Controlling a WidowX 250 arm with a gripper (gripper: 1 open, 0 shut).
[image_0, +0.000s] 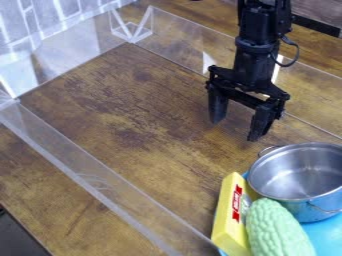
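My black gripper hangs low over the wooden board at the upper right, its fingers spread open, with nothing seen between them. At the lower right a steel pot sits beside a yellow box with a red label and a pale green corn-like object, all on a blue surface. The pot is just below and right of the gripper, apart from it.
Clear plastic walls edge the wooden board. The middle and left of the board are bare. A white tiled surface lies at the top left.
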